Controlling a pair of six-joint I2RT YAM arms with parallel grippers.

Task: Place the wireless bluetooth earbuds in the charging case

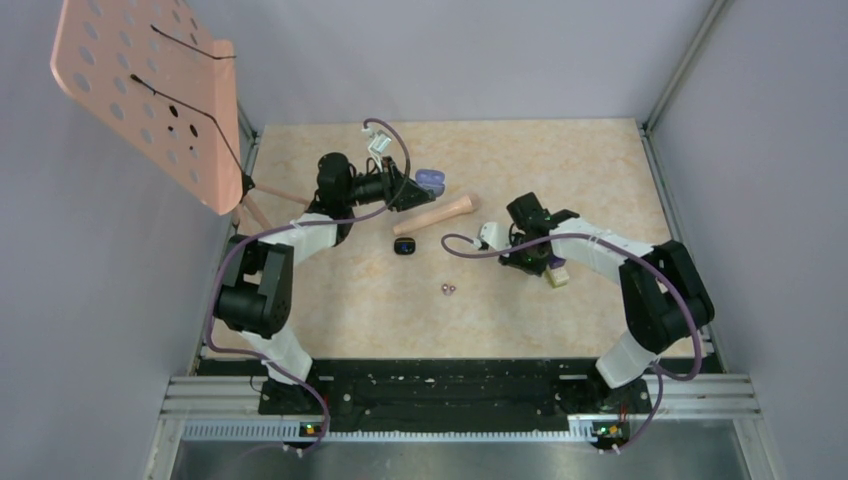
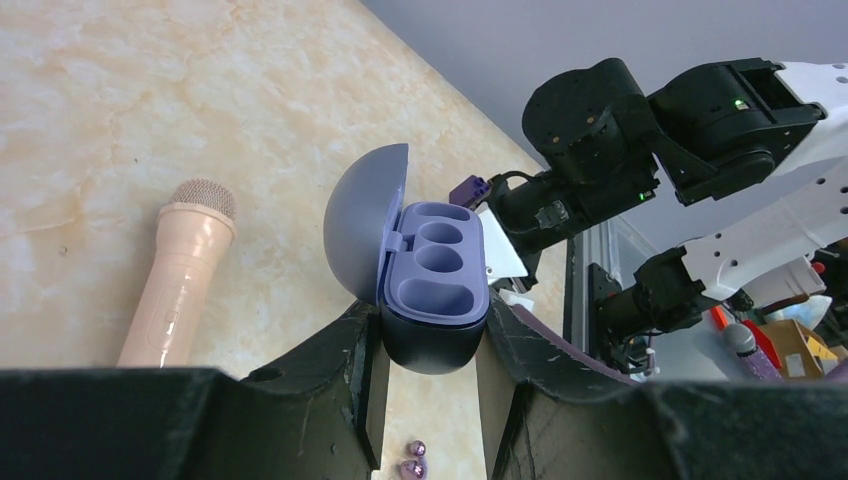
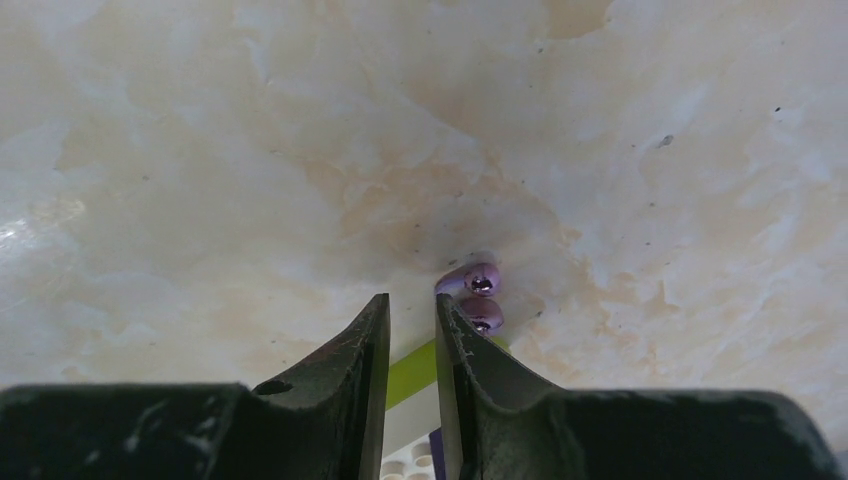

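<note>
The lavender charging case (image 2: 432, 280), lid open and its wells empty, is held upright in my left gripper, shut on it above the table (image 1: 430, 183). One small shiny purple earbud with two rounded ends lies on the table near the middle front, also low in the left wrist view. In the right wrist view one purple clip earbud (image 3: 482, 280) appears just past the tips of my right gripper, which is part open with nothing visible between its fingers.
A pink microphone (image 1: 437, 213) and a small black box (image 1: 404, 246) lie mid-table. A pale block (image 1: 557, 278) with a green edge and a purple item sit under the right arm. A pink perforated panel (image 1: 145, 90) stands at the left.
</note>
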